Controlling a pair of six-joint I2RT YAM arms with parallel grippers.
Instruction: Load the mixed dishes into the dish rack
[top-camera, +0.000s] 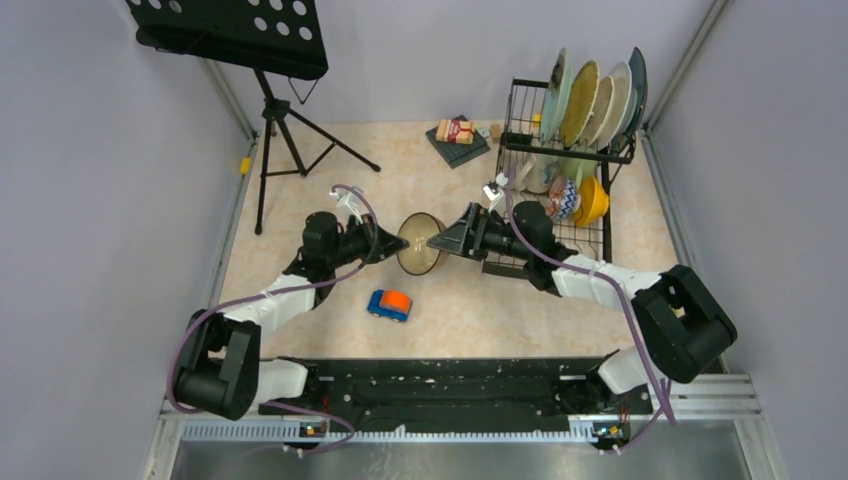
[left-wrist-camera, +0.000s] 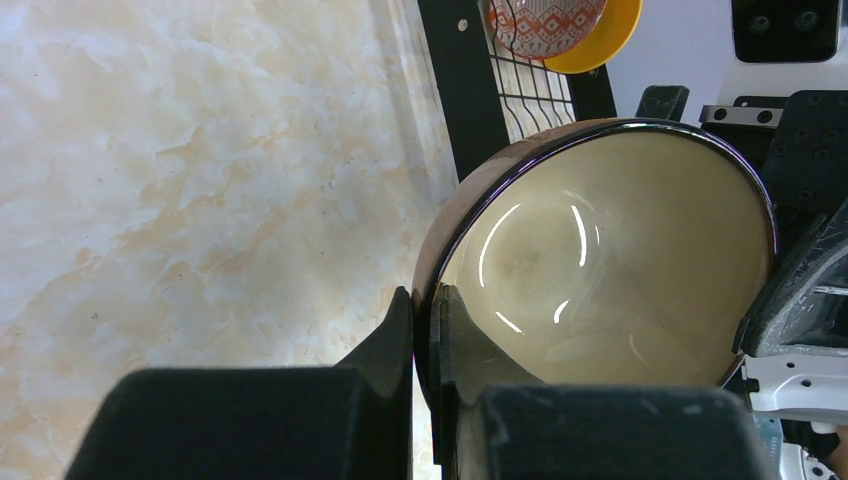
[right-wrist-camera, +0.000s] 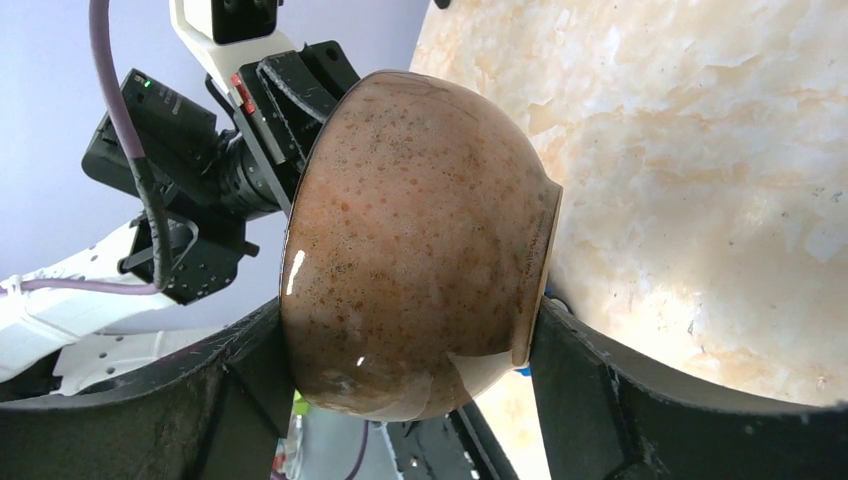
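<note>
A beige-lined bowl with a speckled brown outside (top-camera: 421, 243) is held above the counter between my two grippers, its inside facing up in the top view. My left gripper is shut on its rim. My right gripper is around the bowl's opposite side, fingers part open at either side of it; whether both press on it I cannot tell. The dish rack (top-camera: 552, 150) stands behind the right arm, with plates in its upper tier and bowls (top-camera: 592, 202) below.
A blue and orange toy car (top-camera: 390, 305) lies in front of the bowl. A music stand (top-camera: 275, 110) stands at the back left, and a dark mat (top-camera: 455, 151) with a packet at the back centre. The counter's front middle is mostly clear.
</note>
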